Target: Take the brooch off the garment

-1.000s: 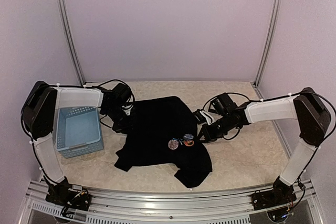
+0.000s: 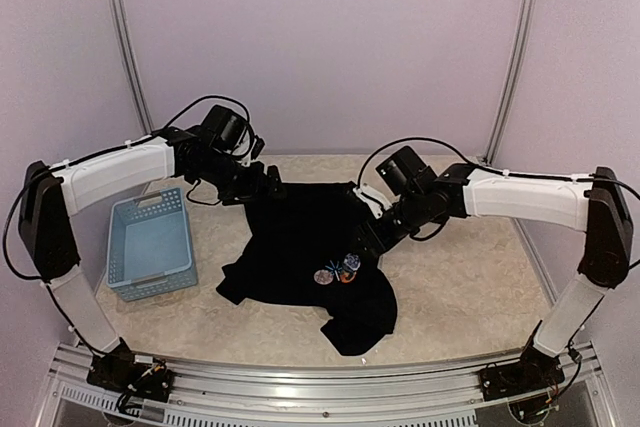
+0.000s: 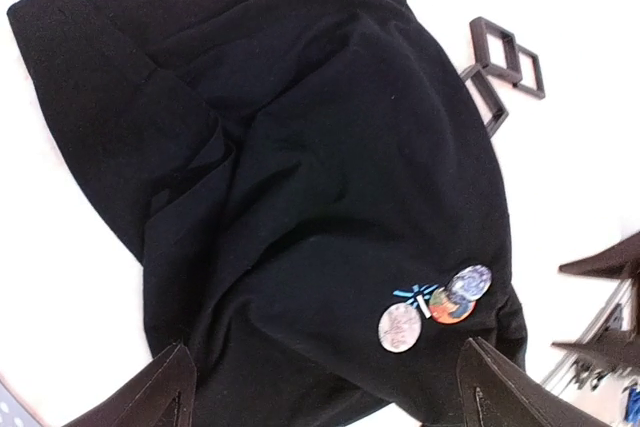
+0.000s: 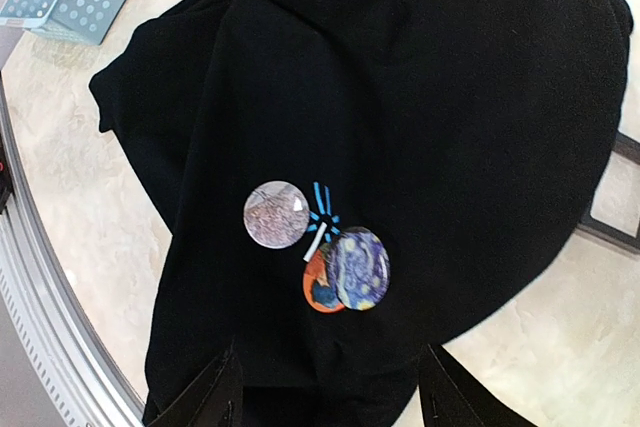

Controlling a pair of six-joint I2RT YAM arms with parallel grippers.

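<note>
A black garment (image 2: 300, 247) lies spread on the table, carrying a cluster of round brooches: a pink one (image 4: 275, 214), a starry blue one (image 4: 357, 267) and an orange one (image 4: 322, 287), with blue and white strips (image 4: 318, 232) between them. My left gripper (image 2: 262, 187) hangs open over the garment's upper left, its fingers framing the lower part of the left wrist view. My right gripper (image 2: 372, 239) is above the garment just right of the brooches, fingers apart, with nothing between them in the right wrist view.
A blue plastic basket (image 2: 115, 247) stands at the left. Dark square frames (image 3: 500, 52) lie beside the garment's right edge. Bare table (image 2: 450, 297) is clear at the right and along the front.
Both arms have risen; the left gripper has moved right, the right one leftward over the garment. The garment and brooches have shifted slightly leftward in the top view.
</note>
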